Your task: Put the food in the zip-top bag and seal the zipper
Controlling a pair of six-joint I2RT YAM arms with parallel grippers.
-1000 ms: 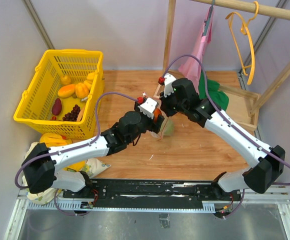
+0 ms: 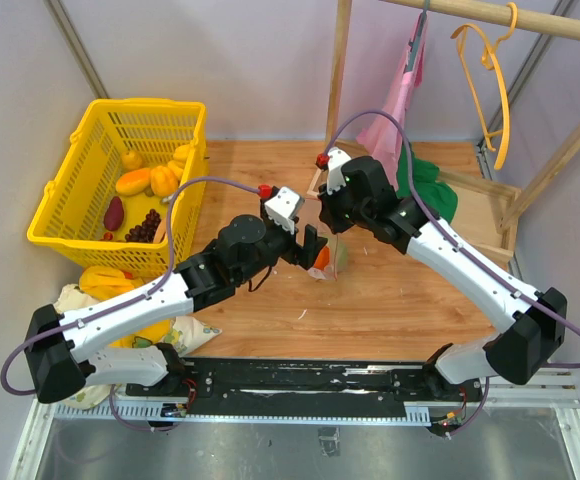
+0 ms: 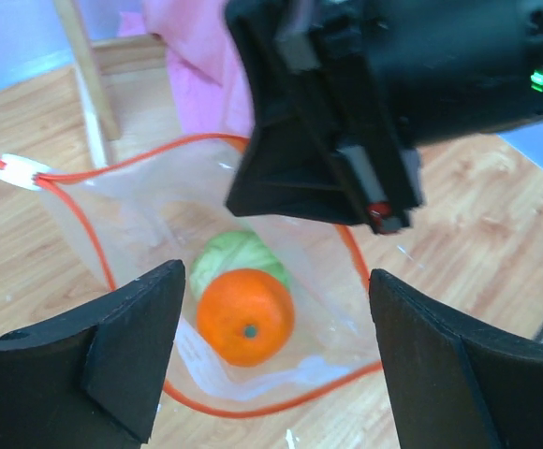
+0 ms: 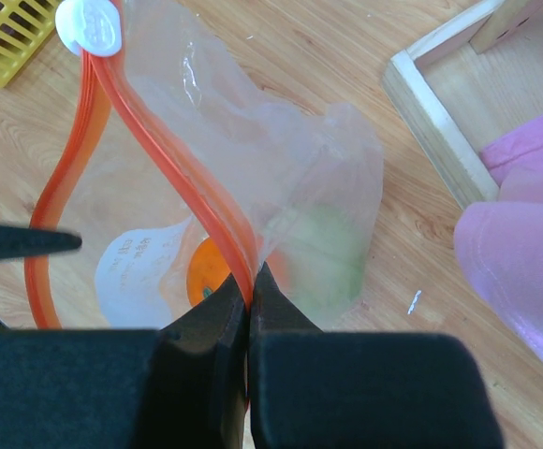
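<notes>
The clear zip top bag (image 4: 318, 159) with a red zipper edge stands open on the wooden table, holding an orange food (image 3: 245, 318) and a pale green one (image 3: 229, 253) behind it. My right gripper is shut on the bag's red edge. My left gripper (image 2: 310, 250) is just above and beside the bag; in its wrist view the fingers (image 3: 94, 365) stand apart, with the bag and food visible between and beyond them, nothing held.
A yellow basket (image 2: 65, 200) of food sits at the left. A wooden rack (image 2: 515, 205) with pink and green cloth and a hanger stands at the back right. The table front is fairly clear.
The orange food was up at my left gripper and now lies in the bag. The left gripper has moved slightly left and away. The right arm has stayed put.
</notes>
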